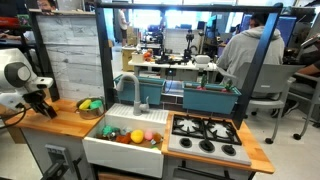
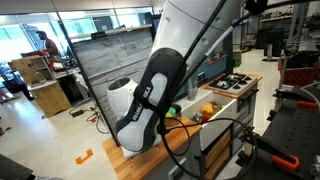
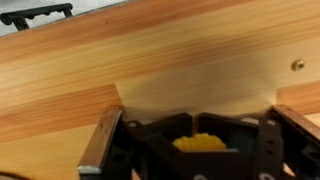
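At the far left of the counter, in exterior view 1, my gripper (image 1: 46,108) is low over the wood. The wrist view shows its two fingers wide apart, with a yellow ridged object (image 3: 199,143) partly visible between them near the bottom edge. Dark gripper parts cover most of that object, and no firm hold on it shows. Beneath lies the bare wooden counter (image 3: 190,60). In exterior view 2 the white arm (image 2: 135,110) reaches down to the counter's near end, and its fingers are hard to make out.
A grey pot (image 1: 90,106) with yellow and green items stands right of the arm. Beyond it are a white sink (image 1: 122,155) holding several colourful toy foods, a faucet (image 1: 139,92) and a stove (image 1: 207,137). A grey wooden panel (image 1: 72,55) rises behind the counter's left part.
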